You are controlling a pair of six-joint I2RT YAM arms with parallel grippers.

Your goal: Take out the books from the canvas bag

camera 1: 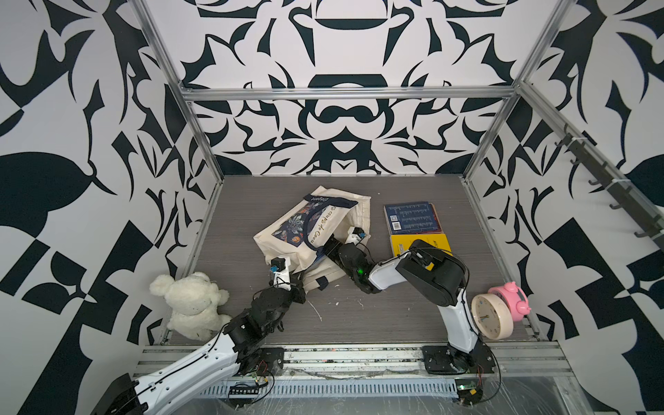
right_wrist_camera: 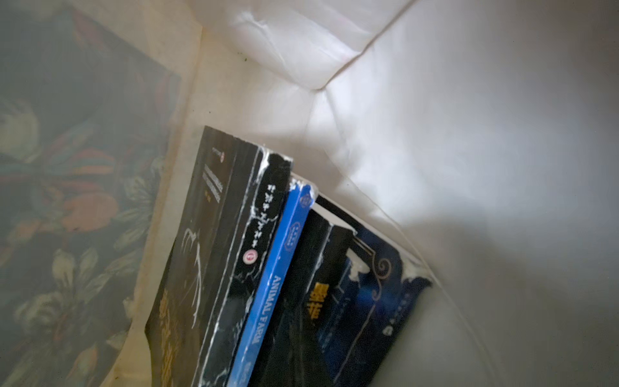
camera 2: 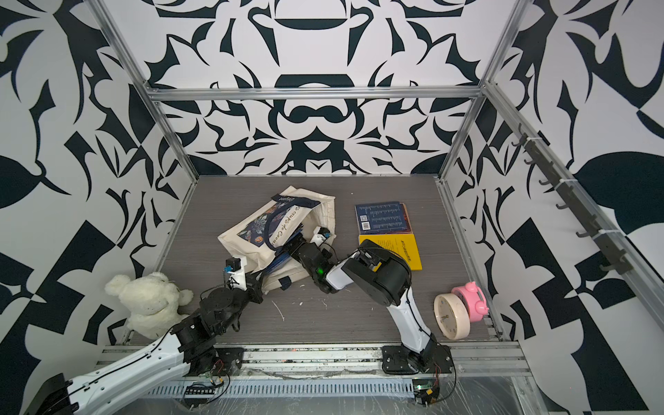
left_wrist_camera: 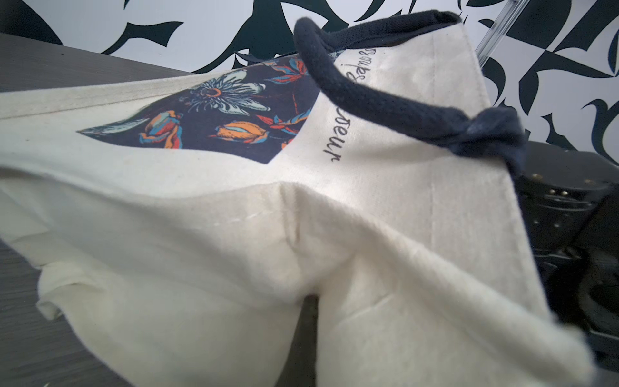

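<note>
The cream canvas bag (camera 1: 290, 235) lies on the table with its dark handle (left_wrist_camera: 387, 109) over the printed front. My left gripper (camera 1: 296, 276) is at the bag's near edge; in the left wrist view a finger (left_wrist_camera: 303, 348) sits in a fold of canvas, the fingers shut. My right gripper (camera 2: 294, 245) reaches into the bag's mouth, its fingers hidden. The right wrist view shows several books inside: a dark book (right_wrist_camera: 187, 258), a blue Animal Farm (right_wrist_camera: 270, 283) and a navy one (right_wrist_camera: 380, 290), with no clear sign of fingers.
Two books, one blue (camera 1: 413, 215) and one yellow (camera 2: 399, 247), lie on the table at right. A white teddy bear (camera 1: 190, 304) is at front left; clocks (camera 1: 487, 314) stand at front right. The table's back and near middle have bare patches.
</note>
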